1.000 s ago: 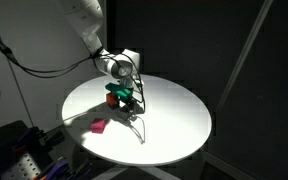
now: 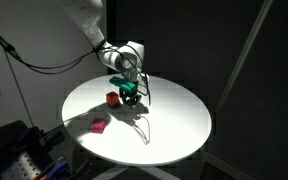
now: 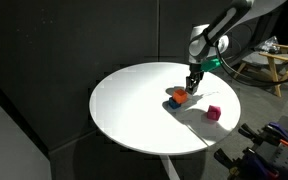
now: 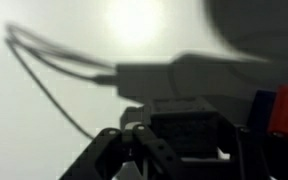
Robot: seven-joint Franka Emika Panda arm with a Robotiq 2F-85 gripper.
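Note:
My gripper is shut on a dark block (image 4: 184,112), whose details are lost in shadow in the wrist view. In exterior view 1 the gripper (image 2: 131,98) hangs over the far part of the white round table, just right of an orange block (image 2: 112,99). From the other side, exterior view 2 has the gripper (image 3: 194,84) close to the orange block (image 3: 180,96), and a blue block (image 3: 173,103) touches or nearly touches that one. The held block is too small to make out in the exterior views.
A pink block (image 2: 97,126) lies alone nearer the table's left edge. The right side of the white table (image 2: 179,125) is bare. A wooden chair (image 3: 272,65) stands beyond the table.
Over the last second the arm and gripper have risen a little and shifted slightly right in exterior view 1. The orange and pink blocks have stayed put.

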